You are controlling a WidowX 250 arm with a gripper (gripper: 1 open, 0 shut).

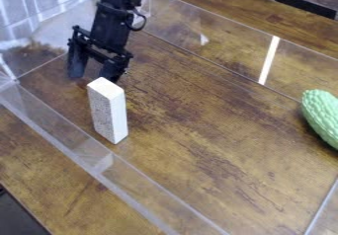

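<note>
A black robot arm reaches down from the top left, and its gripper (pixel 95 61) is open, low over the wooden floor of a clear-walled tray, just behind a white upright block (pixel 107 111). Whether anything lies between the dark fingers is hard to tell. A green ridged object (pixel 319 117), like a toy vegetable, sits at the right edge of the view.
The wooden surface (pixel 211 130) is clear across the middle. Transparent walls bound it at the left, back and front. A thin white strip (pixel 270 59) stands out at the back right.
</note>
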